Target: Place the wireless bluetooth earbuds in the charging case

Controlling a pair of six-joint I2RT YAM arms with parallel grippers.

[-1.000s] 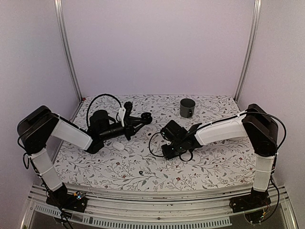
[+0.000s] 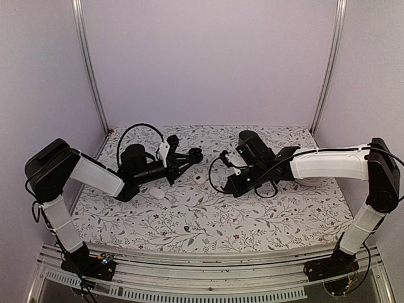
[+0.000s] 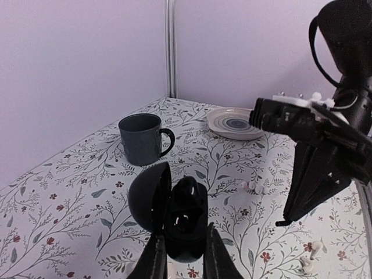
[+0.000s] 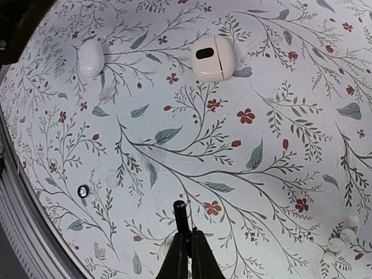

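Observation:
My left gripper is shut on a black charging case (image 3: 168, 209) with its lid raised, held above the table near the middle. In the right wrist view, my right gripper is shut on a slim black earbud (image 4: 181, 218), its rounded tip pointing up in the image. In the top view the right gripper (image 2: 230, 189) is right of the left one and lower in the image.
A white box (image 4: 212, 58) and a white oval object (image 4: 91, 58) lie on the floral table (image 4: 145, 116). A dark mug (image 3: 139, 139) and a pale plate (image 3: 232, 128) stand behind. Small white items (image 4: 343, 241) and a small ring (image 4: 83, 190) lie loose.
My right arm has lifted and moved back and rightward in the top view, now covering the mug. The left arm and its case have barely shifted.

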